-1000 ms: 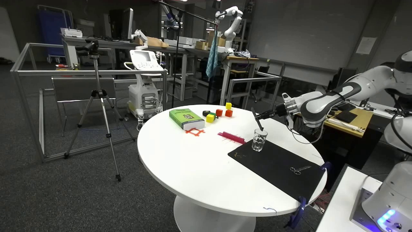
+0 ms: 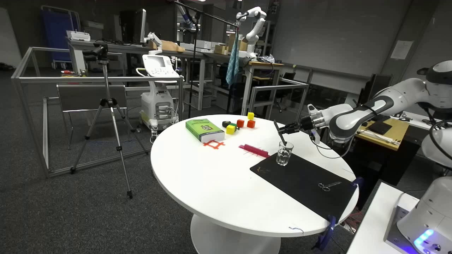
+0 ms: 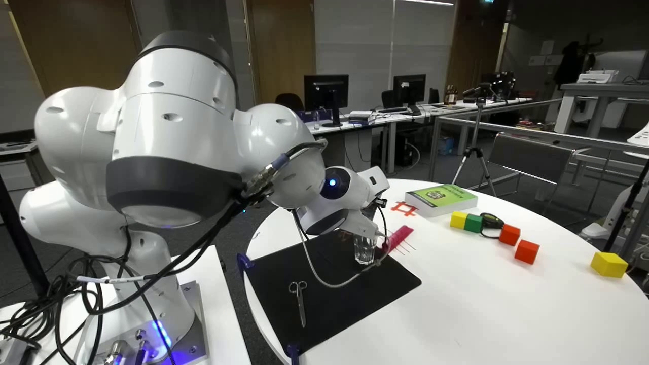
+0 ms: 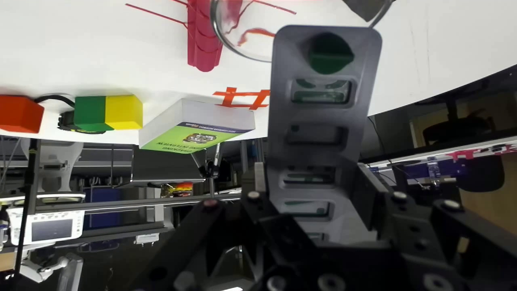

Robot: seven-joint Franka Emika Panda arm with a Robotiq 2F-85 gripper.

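Note:
A grey slotted bar (image 4: 317,136) is clasped in my gripper, with one finger along each side. In exterior view 1 this bar (image 2: 280,133) looks dark and tilted, my gripper (image 2: 283,130) shut around its middle. Its lower end appears just inside the mouth of a clear drinking glass (image 2: 284,154); how deep it reaches is hard to tell. The glass stands upright on the black mat's far corner. From the wrist, only part of the glass rim (image 4: 228,41) shows behind the bar's end. The arm hides the grip in exterior view 2.
Scissors (image 2: 329,186) lie on the black mat (image 2: 305,180). Close by the glass is a pink-red strip (image 2: 254,150). A thick green book (image 2: 205,130) and several coloured blocks (image 3: 509,234) sit farther off. The table's front left is bare.
My gripper and the bar have come down slightly and a little to the left. The bar's lower end has gone from just above the glass rim to about rim level.

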